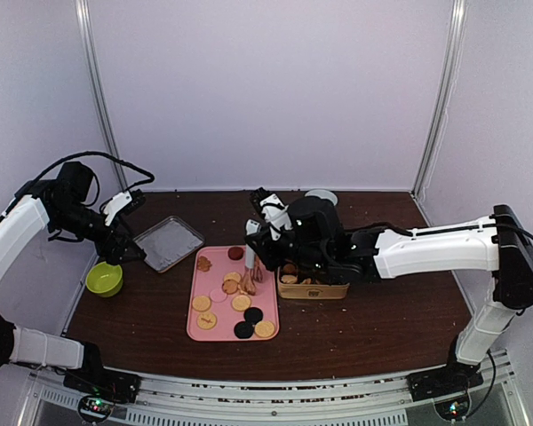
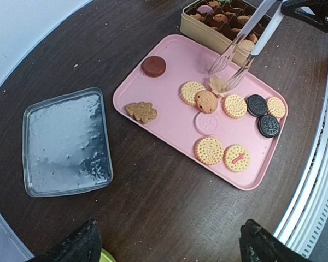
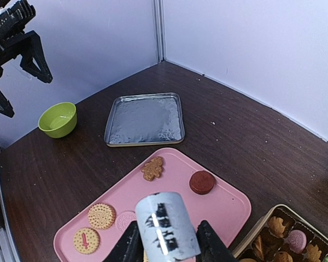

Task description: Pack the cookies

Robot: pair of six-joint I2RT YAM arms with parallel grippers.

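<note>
On the pink tray [image 1: 233, 328] lie cookies: a brown tree shape [image 2: 141, 111], a dark red round one [image 2: 153, 66], cream rounds [image 2: 209, 150], a pink disc [image 2: 206, 124] and black sandwich cookies [image 2: 268, 126]. My right gripper is shut on white-handled wire tongs [image 2: 267, 30], whose tips are around a light tan flower-shaped cookie [image 2: 217, 84] above the tray; whether they grip it I cannot tell. The compartmented cookie box [image 1: 313, 290] stands right of the tray. My left gripper [image 1: 124, 244] stands open and empty over the left of the table.
A metal tray [image 1: 169, 241] lies behind and left of the pink tray. A green bowl [image 1: 104, 280] sits at the left edge, a pale round dish [image 1: 321, 194] at the back right. The front table is clear.
</note>
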